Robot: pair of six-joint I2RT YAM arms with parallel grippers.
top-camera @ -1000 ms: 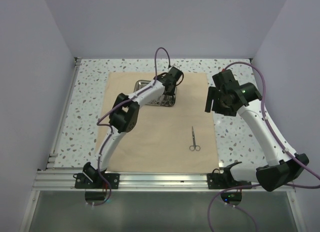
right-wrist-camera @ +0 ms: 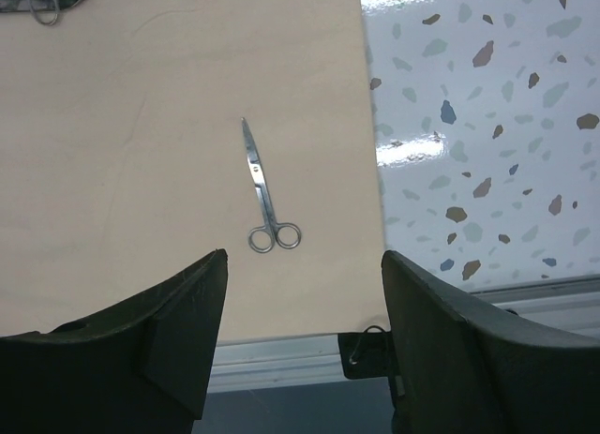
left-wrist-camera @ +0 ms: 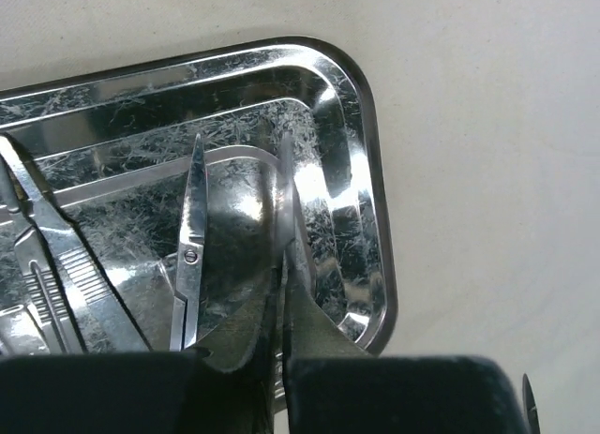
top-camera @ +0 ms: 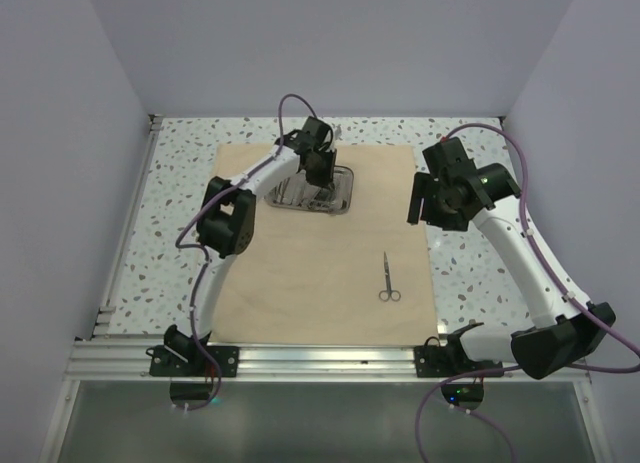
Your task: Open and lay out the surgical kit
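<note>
My left gripper [top-camera: 328, 184] is over the right part of the metal tray [left-wrist-camera: 382, 265]. In the left wrist view its fingers [left-wrist-camera: 323, 336] are shut on a slim pointed metal instrument [left-wrist-camera: 286, 195], whose blurred blade sticks out beyond the tips. Its lower part is hidden by the fingers. To its left in the tray lie scissors [left-wrist-camera: 191, 246] and tweezer-like tools [left-wrist-camera: 75, 256]. One pair of scissors [top-camera: 387, 278] rests on the beige cloth at the right, points toward the back. My right gripper is open and empty, held above the right side.
Beige cloth [top-camera: 300, 293] covers the middle and is bare around the laid-out scissors. Speckled table [top-camera: 145, 273] shows on both sides. Metal rails [top-camera: 320, 358] run along the front edge.
My left gripper has shifted left, from over the tray's right edge to a little further inside. The right arm and the scissors on the cloth look unmoved.
</note>
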